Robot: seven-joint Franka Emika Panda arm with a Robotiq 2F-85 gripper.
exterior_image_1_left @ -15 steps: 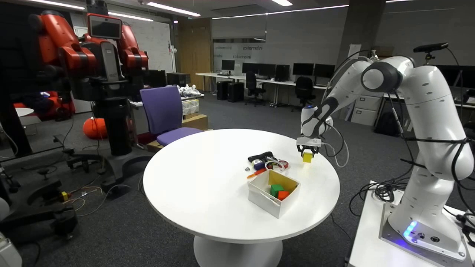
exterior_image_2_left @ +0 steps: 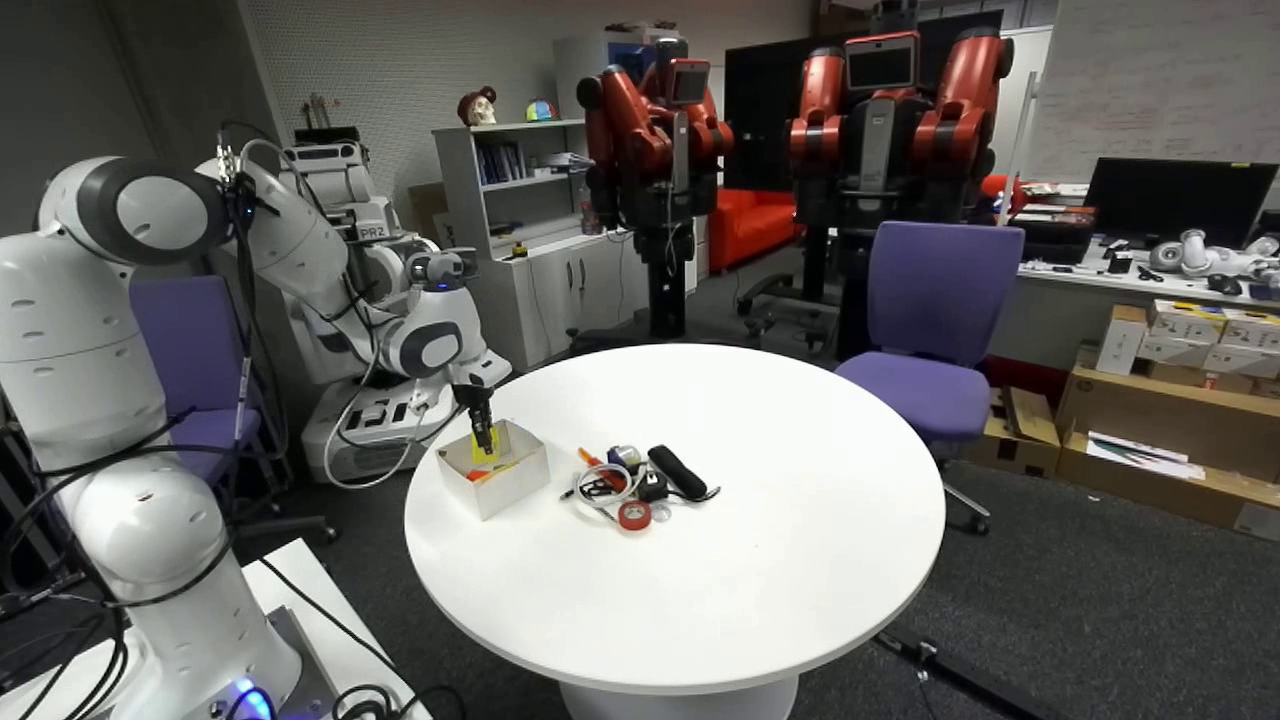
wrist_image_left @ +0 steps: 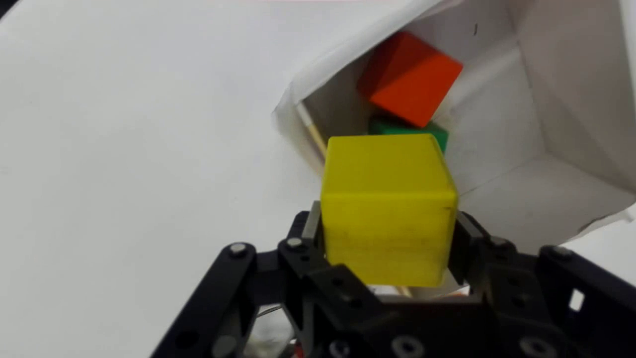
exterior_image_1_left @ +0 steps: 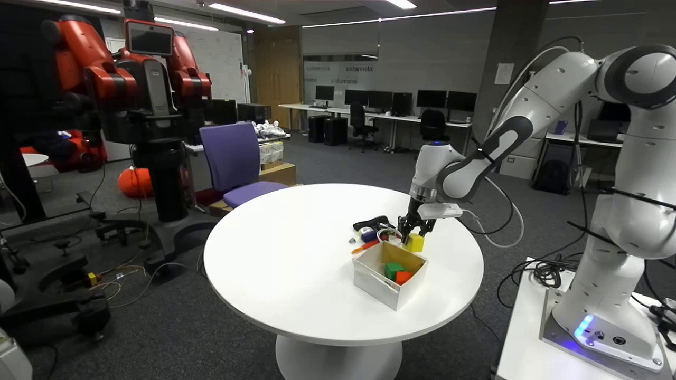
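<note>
A yellow cube [wrist_image_left: 387, 209] fills the middle of the wrist view, with my gripper shut on it from both sides. In exterior view 1 the yellow cube [exterior_image_1_left: 413, 243] hangs close to the back rim of the open white box [exterior_image_1_left: 375, 282]. Inside that box lie a green cube [exterior_image_1_left: 393, 270] and an orange-red cube [exterior_image_1_left: 403, 277]. From the wrist, the orange-red cube [wrist_image_left: 411, 77] shows fully beyond the held cube, while the green cube [wrist_image_left: 438, 132] is mostly hidden. Exterior view 2 has the gripper [exterior_image_2_left: 483, 442] pointing down over the box [exterior_image_2_left: 504, 486].
Behind the box, a cluster of small items with a white cable, a red tape roll [exterior_image_2_left: 633, 515] and a black object [exterior_image_2_left: 678, 472] lies on the round white table [exterior_image_1_left: 285, 253]. An orange tool [exterior_image_1_left: 365, 246] lies by the box's corner. The table's left half is clear.
My gripper has moved from the table's far right side toward the box, carrying the yellow cube. The box and its two cubes have stayed put.
</note>
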